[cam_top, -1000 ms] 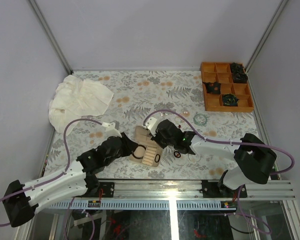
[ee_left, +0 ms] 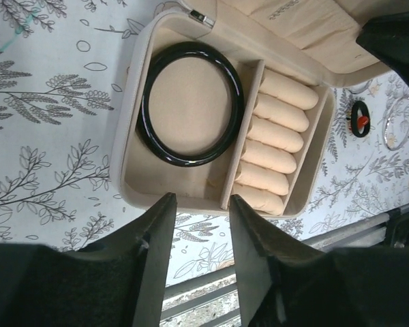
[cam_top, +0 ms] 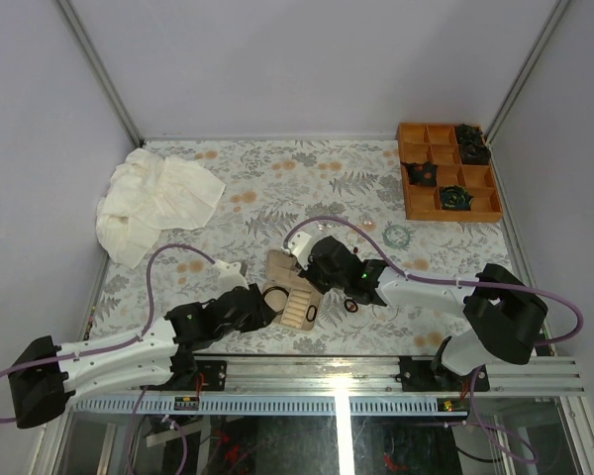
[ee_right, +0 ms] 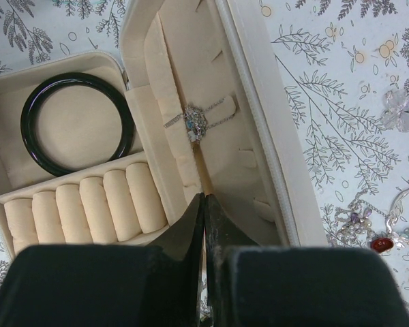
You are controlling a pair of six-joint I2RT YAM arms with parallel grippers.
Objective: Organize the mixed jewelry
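A beige jewelry box (ee_left: 128, 157) lies open at the table's front middle. Its compartment holds a dark bangle (ee_left: 145, 119) beside padded ring rolls (ee_right: 117, 197). A silver chain piece (ee_right: 194, 122) rests in the lid in the right wrist view. My left gripper is over the box's near edge, part open with nothing seen between its fingertips. My right gripper is shut over the lid, nothing showing between its fingers.
An orange compartment tray (cam_top: 445, 153) with dark items stands back right. A white cloth (cam_top: 158, 198) lies back left. Loose jewelry, including a red pendant (ee_right: 382, 244), lies right of the box. The back middle is mostly clear.
My left arm has shifted slightly toward the table's front, its forearm swinging round. The right arm has not visibly moved.
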